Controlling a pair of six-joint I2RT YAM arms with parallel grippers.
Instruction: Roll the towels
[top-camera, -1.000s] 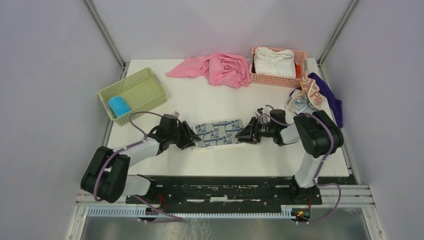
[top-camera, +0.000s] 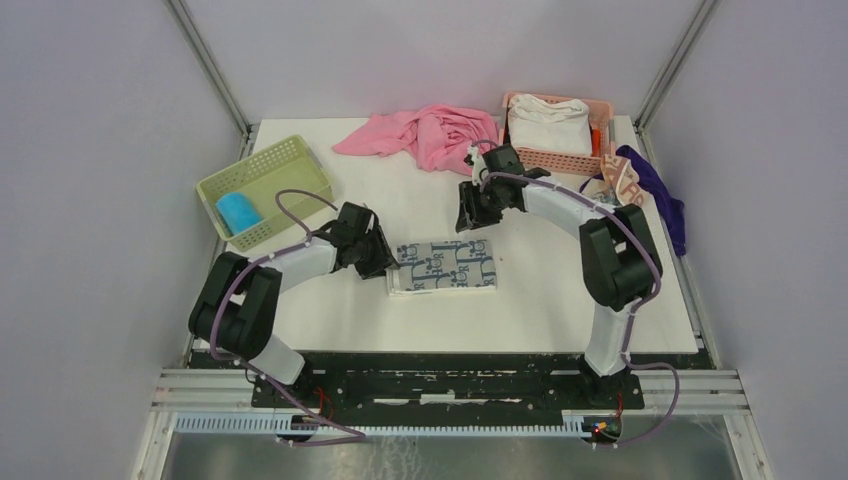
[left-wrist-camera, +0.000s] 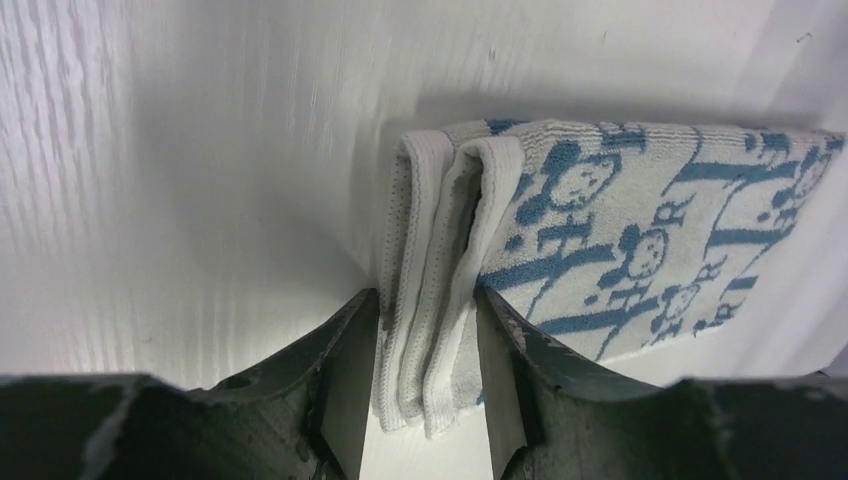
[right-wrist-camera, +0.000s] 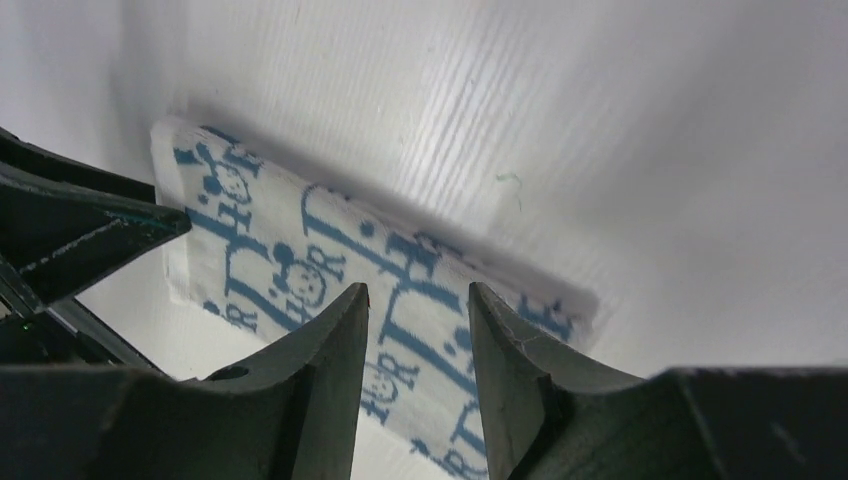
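Observation:
A white towel with a dark blue pattern (top-camera: 446, 266) lies folded into a flat rectangle mid-table. At its left end, my left gripper (top-camera: 388, 267) is part open; in the left wrist view its fingers (left-wrist-camera: 345, 375) straddle the layered white edge of the towel (left-wrist-camera: 430, 290). Whether the pads touch the cloth cannot be told. Just beyond the towel's far right edge, my right gripper (top-camera: 468, 227) hovers part open. In the right wrist view the towel (right-wrist-camera: 320, 265) stretches below and past its fingers (right-wrist-camera: 335, 370), with no cloth pinched between them.
A green basket (top-camera: 290, 150) at the back left holds a blue roll (top-camera: 238, 213). Behind lies a crumpled pink towel (top-camera: 440, 138), beside a pink basket (top-camera: 555, 160) with white cloth. More towels (top-camera: 655, 195) heap at the right edge. The table front is clear.
My right gripper has left the towel's right end and moved to the far side. My left gripper has shifted toward the back at the towel's left end. The towel has barely shifted.

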